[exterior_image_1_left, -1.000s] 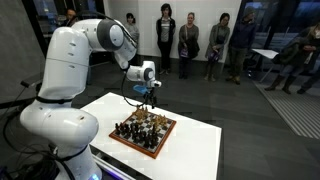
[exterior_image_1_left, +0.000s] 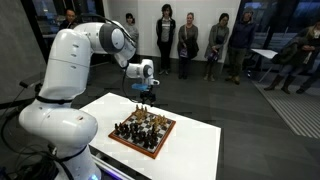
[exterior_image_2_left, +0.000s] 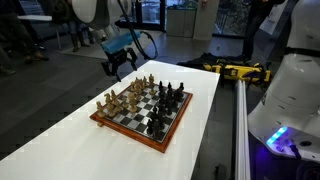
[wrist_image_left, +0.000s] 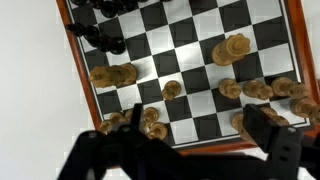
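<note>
A brown-framed chessboard (exterior_image_2_left: 172, 137) lies on the white table, set with dark pieces (exterior_image_1_left: 138, 133) on one side and light brown pieces (exterior_image_2_left: 119, 102) on the other. My gripper is open above the light-brown side, its fingers (wrist_image_left: 88, 150) wide apart. In the wrist view, a light brown pawn (wrist_image_left: 171, 90) stands alone on a square ahead of the gap. Another light piece (wrist_image_left: 157, 130) shows nearer, between the fingers in view but below them. Nothing is held. In exterior view 2 the gripper (exterior_image_2_left: 126, 74) hangs over the board's far edge.
White tabletop (exterior_image_2_left: 60, 145) is bare around the board. A taller light piece (wrist_image_left: 231, 48) and a lying-looking one (wrist_image_left: 113, 75) stand on the board ahead of the gripper. Several people (exterior_image_1_left: 190, 40) stand at the back wall.
The arm has shifted only slightly above the light-brown side of the board. No piece has visibly moved.
</note>
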